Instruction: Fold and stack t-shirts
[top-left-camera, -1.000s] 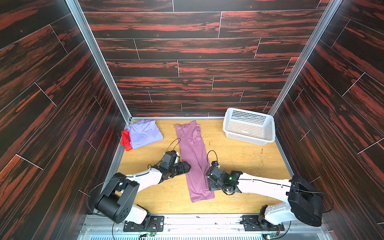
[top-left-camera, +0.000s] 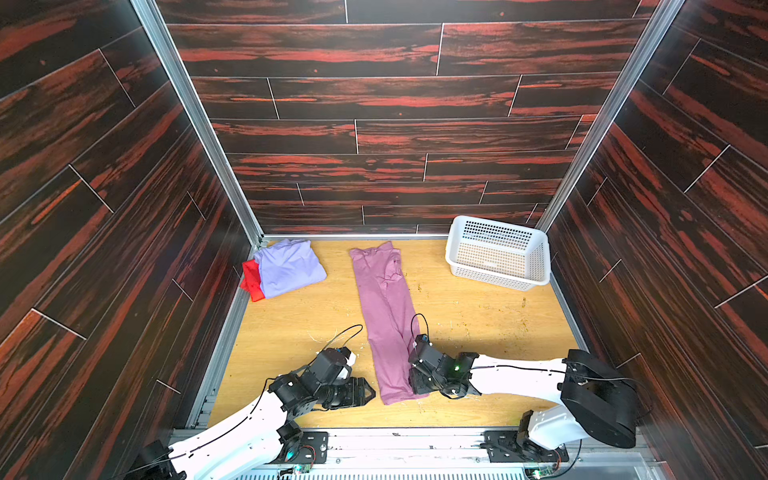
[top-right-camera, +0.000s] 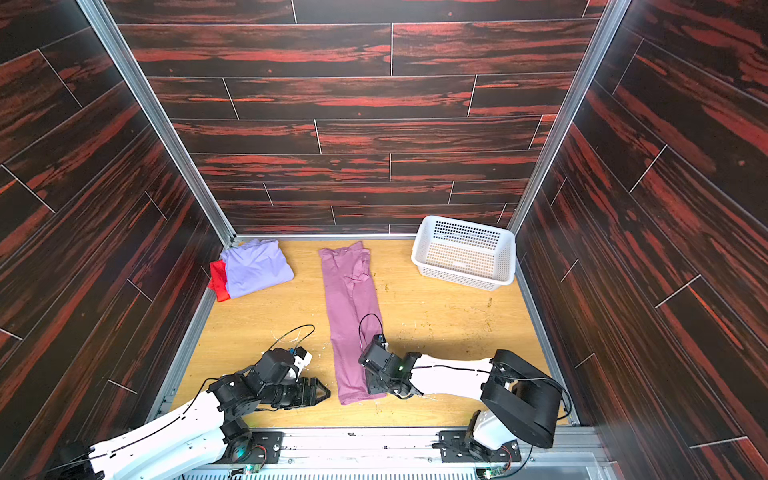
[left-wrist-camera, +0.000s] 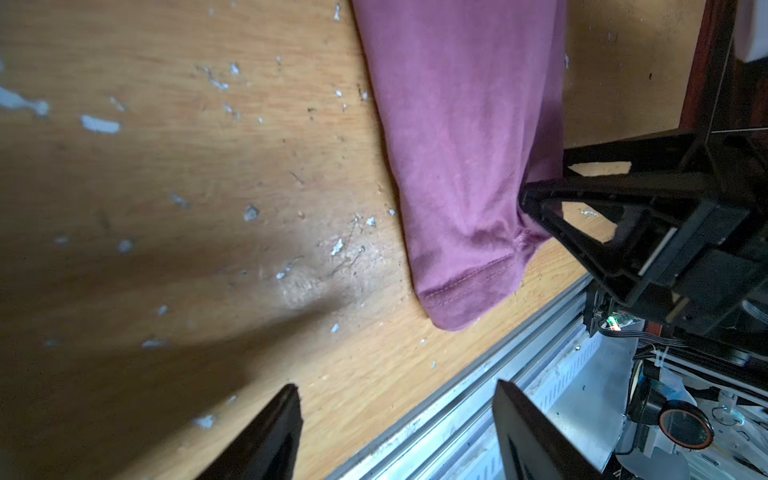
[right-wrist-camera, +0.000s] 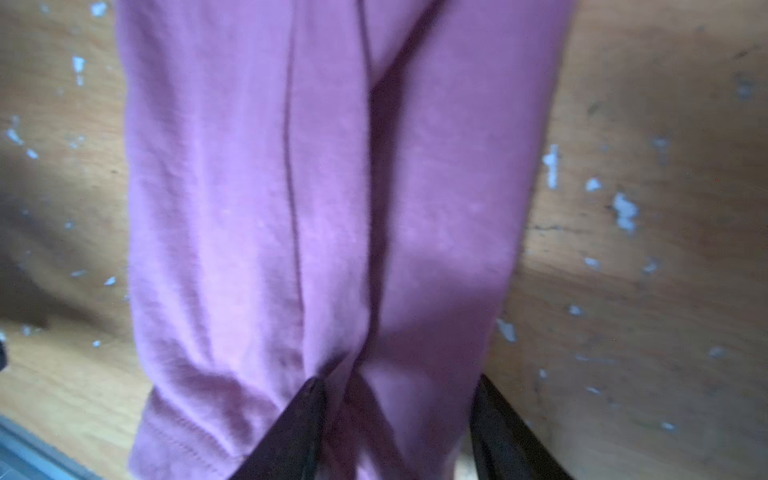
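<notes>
A mauve T-shirt (top-left-camera: 376, 296) lies in a long folded strip from the back of the table to the front. My right gripper is down on the right edge of its near end, fingers apart with the cloth between and under them; whether it grips is unclear. My left gripper is open just left of the near hem, nothing between its fingers. A lavender folded shirt (top-left-camera: 288, 268) lies on a red one (top-left-camera: 249, 280) at the back left.
A white basket (top-left-camera: 496, 252) stands at the back right and looks empty. The wooden table is bare either side of the mauve strip. The front rail (top-left-camera: 384, 436) runs close below the grippers.
My left gripper has moved toward the front edge, away from the middle of the strip. My right gripper has shifted slightly left onto the near end of the cloth.
</notes>
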